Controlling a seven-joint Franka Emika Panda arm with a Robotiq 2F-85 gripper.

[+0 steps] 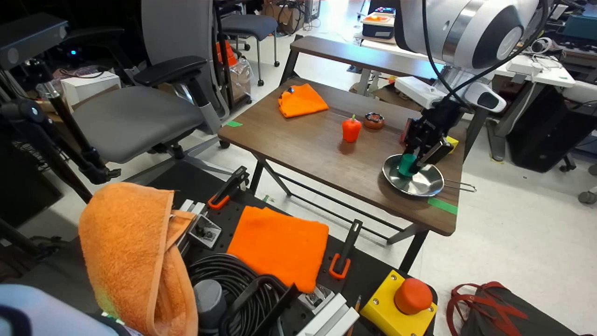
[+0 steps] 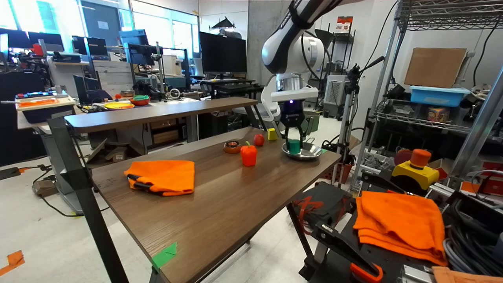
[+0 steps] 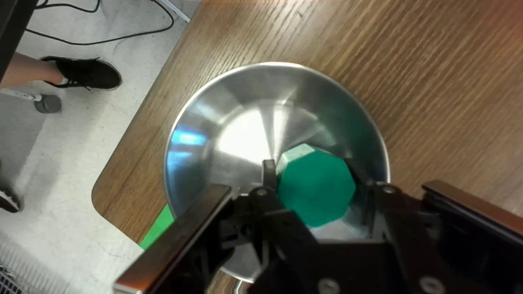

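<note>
In the wrist view a green faceted block sits between the fingers of my gripper, which is shut on it. Below and around it lies a shiny steel pan near the table's corner. Exterior view 1 shows the green block over the left part of the pan, with my gripper reaching down from above. From the other side, the block appears inside the pan's outline. Whether its underside touches the pan cannot be told.
An orange-red bell pepper, a small brown bowl, a red apple-like item and a yellow block stand on the table. An orange cloth lies at the far left end. The pan's handle points off the table's edge.
</note>
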